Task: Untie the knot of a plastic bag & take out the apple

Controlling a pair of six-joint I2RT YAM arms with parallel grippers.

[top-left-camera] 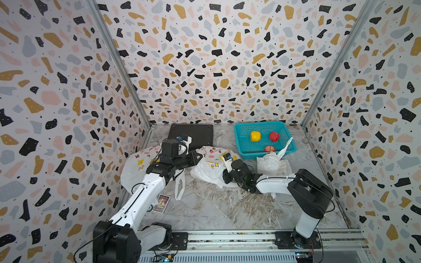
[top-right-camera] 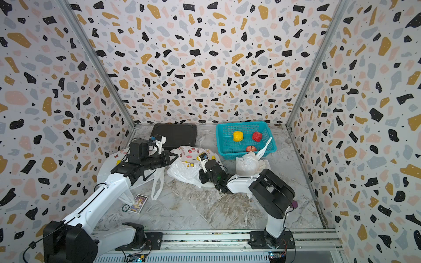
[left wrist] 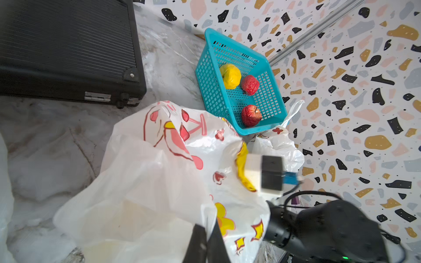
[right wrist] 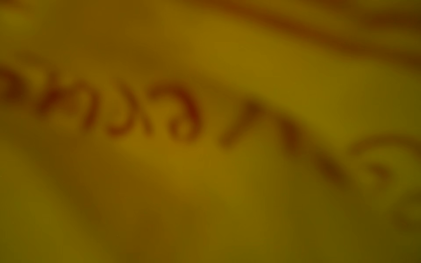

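A white plastic bag [top-left-camera: 210, 173] with red and yellow prints hangs at the middle of the table, its fold [left wrist: 149, 175] large in the left wrist view. My left gripper is shut on a pinch of this bag's film. From the right, my right gripper [top-left-camera: 226, 176] presses into the bag's side; the film hides its fingertips. The right wrist view holds only blurred yellowish film [right wrist: 263, 188] with brown lettering, close to the camera. No knot shows, and whatever the bag contains is hidden.
A teal basket [top-left-camera: 239, 140] at back right holds a yellow item [top-left-camera: 255, 136], a red item [top-left-camera: 274, 136] and a reddish apple [top-left-camera: 269, 149]. Another white bag [top-left-camera: 269, 164] lies before it. A black case [top-left-camera: 193, 131] stands behind. Front table holds a small picture card at left.
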